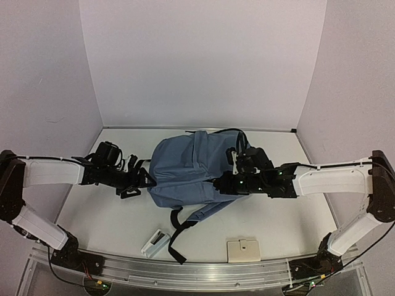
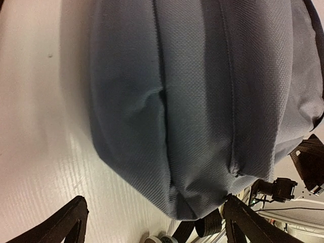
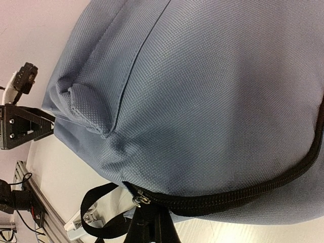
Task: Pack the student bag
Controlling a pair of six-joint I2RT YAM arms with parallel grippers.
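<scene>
The blue-grey bag (image 1: 185, 163) lies on its side in the middle of the table. Its black zipper (image 3: 228, 200) crosses the lower part of the right wrist view, with the metal slider (image 3: 142, 199) near one end. My right gripper is shut at that slider, apparently on the zipper pull; the pinched part is hidden. At the bag's left edge stands my left gripper (image 1: 149, 183), open. In the left wrist view its fingers (image 2: 68, 225) are wide apart, and a corner of the bag (image 2: 187, 197) reaches toward the gap; contact cannot be judged.
Near the table's front edge lie a white case (image 1: 155, 243) with something dark in it and a beige notebook-like item (image 1: 243, 251). A black strap (image 1: 176, 237) hangs from the bag between them. Bare table (image 1: 290, 216) shows at front right.
</scene>
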